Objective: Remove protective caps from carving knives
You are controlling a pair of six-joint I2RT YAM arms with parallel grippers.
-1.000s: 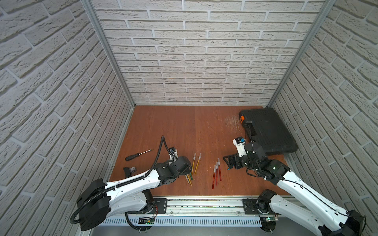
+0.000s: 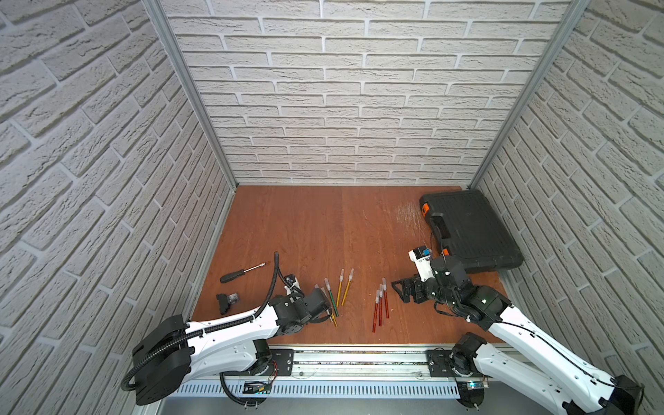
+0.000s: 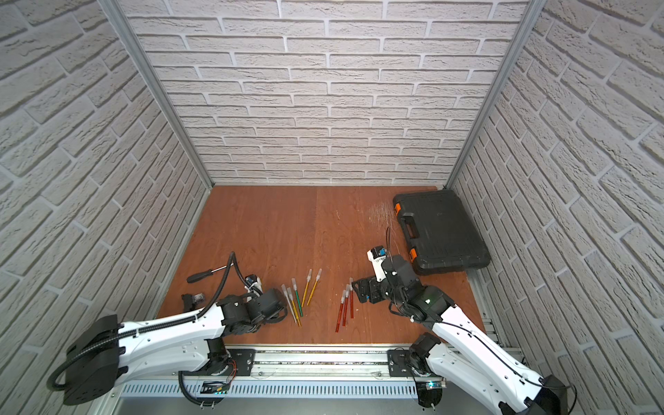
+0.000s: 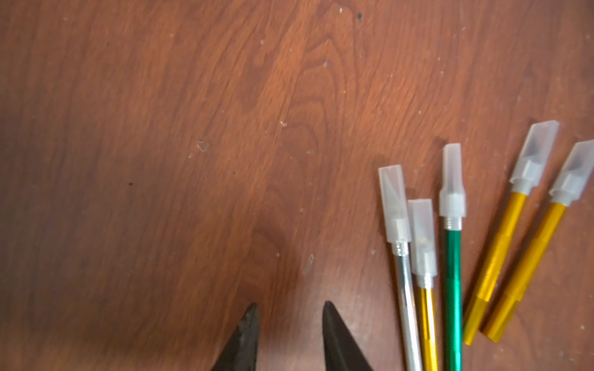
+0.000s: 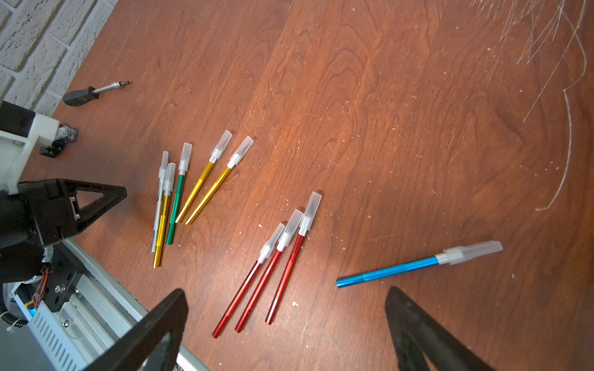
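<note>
Capped knives lie in two groups. The left group holds a silver knife (image 4: 406, 296), a green knife (image 4: 453, 290) and several yellow ones; each wears a clear cap. Three red knives (image 5: 260, 290) with caps lie mid-table. Apart on the right is a capped blue knife (image 5: 389, 270). My left gripper is part open over bare wood, left of the silver knife, nothing between its fingers. My right gripper stands wide open above the table, its fingers framing the red knives and the blue handle; it holds nothing.
A black case (image 2: 473, 228) stands at the back right. Toward the left edge lie a screwdriver (image 2: 242, 272) and a small dark object (image 2: 226, 302). The middle and back of the table are otherwise bare. Brick walls enclose the sides and back.
My left gripper has shifted back toward the left and the front, uncovering more of the green knife. The right gripper has moved slightly toward the front. The knives have not moved.
</note>
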